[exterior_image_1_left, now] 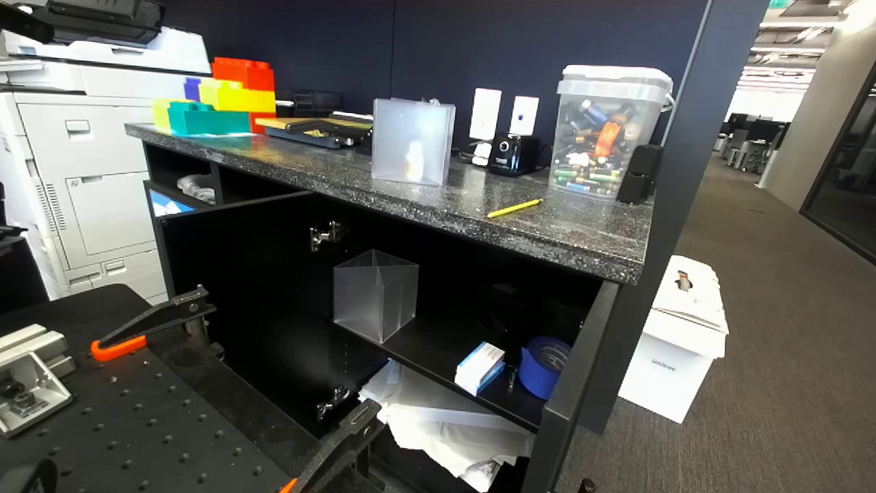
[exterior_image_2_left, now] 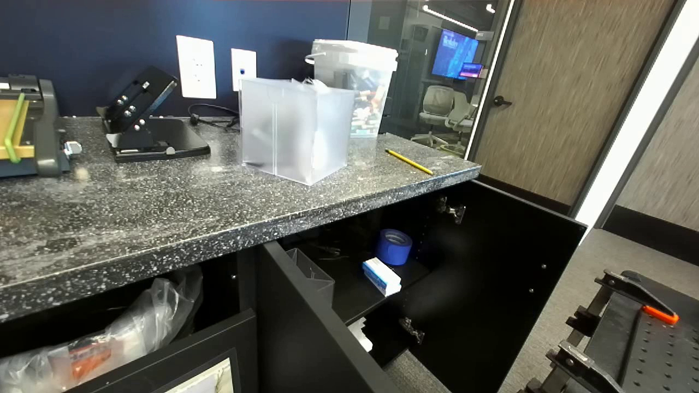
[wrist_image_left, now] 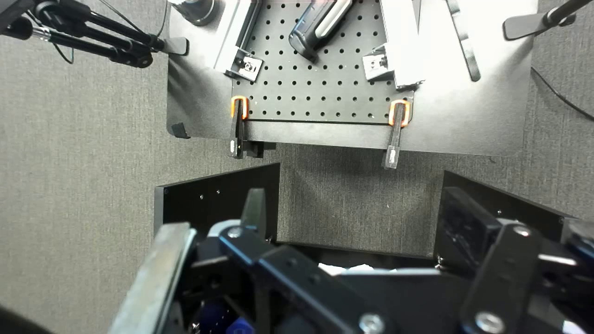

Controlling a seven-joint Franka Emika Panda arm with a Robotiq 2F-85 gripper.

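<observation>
In the wrist view my gripper has its fingers [wrist_image_left: 254, 210] wide apart, so it stands open with nothing between them. Below it show carpet and the two swung-out doors of a black cabinet; neither exterior view has the gripper in it. On the cabinet shelf are a clear empty bin [exterior_image_1_left: 374, 297], a small white-and-blue box [exterior_image_1_left: 480, 368] and a roll of blue tape [exterior_image_1_left: 543, 367]. Up on the speckled counter [exterior_image_1_left: 287, 168] stands a frosted bin [exterior_image_2_left: 282, 131]. A yellow pencil [exterior_image_2_left: 409, 161] lies to its right, near the counter's edge.
A lidded bucket of batteries [exterior_image_1_left: 603, 131] stands at the counter's right end, toy blocks [exterior_image_1_left: 217, 115] at its left. The left door [exterior_image_2_left: 308, 321] and right door [exterior_image_2_left: 498, 275] jut out. Clamps [wrist_image_left: 237, 128] overhang the table edge facing the cabinet.
</observation>
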